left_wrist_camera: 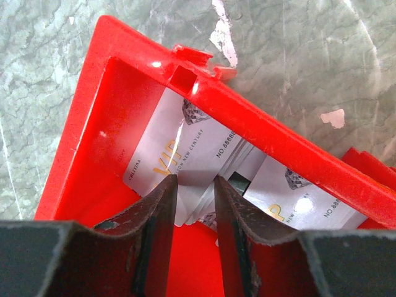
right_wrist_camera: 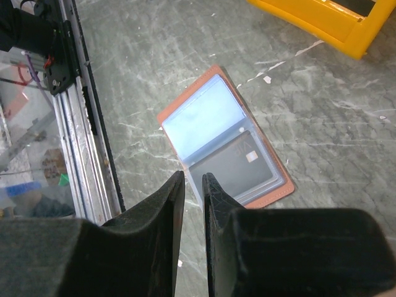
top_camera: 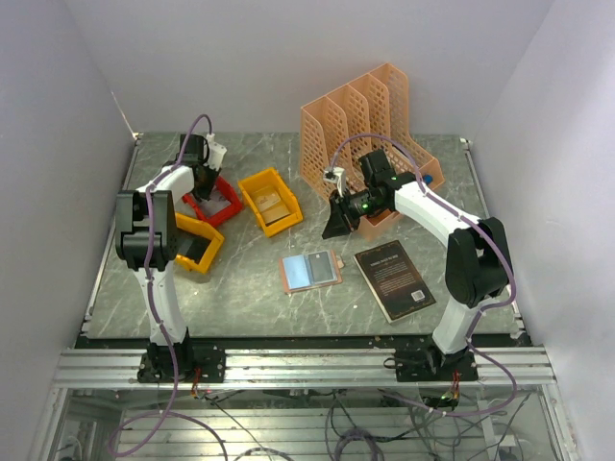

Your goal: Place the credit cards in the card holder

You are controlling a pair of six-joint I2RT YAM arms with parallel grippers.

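In the left wrist view, white cards marked VIP lie in a red basket (left_wrist_camera: pixel 71 133). One card (left_wrist_camera: pixel 161 139) rests slightly tilted against the basket's upper wall, and another card (left_wrist_camera: pixel 294 195) lies lower to the right. Over the first card's edge is my left gripper, its fingers apart; whether they touch the card I cannot tell. The card holder (right_wrist_camera: pixel 229 142) lies spread flat on the table, brown-edged, with a pale blue side and a grey clear-pocket side. My right gripper hovers near it, fingers narrowly apart and nothing between them.
Two yellow baskets, one in the middle (top_camera: pixel 281 227) and one at left (top_camera: pixel 213 252), flank the red one. A dark book (top_camera: pixel 395 279) lies right of the holder. A peach file rack (top_camera: pixel 327 144) stands behind my right arm. Bare tabletop lies left of the holder.
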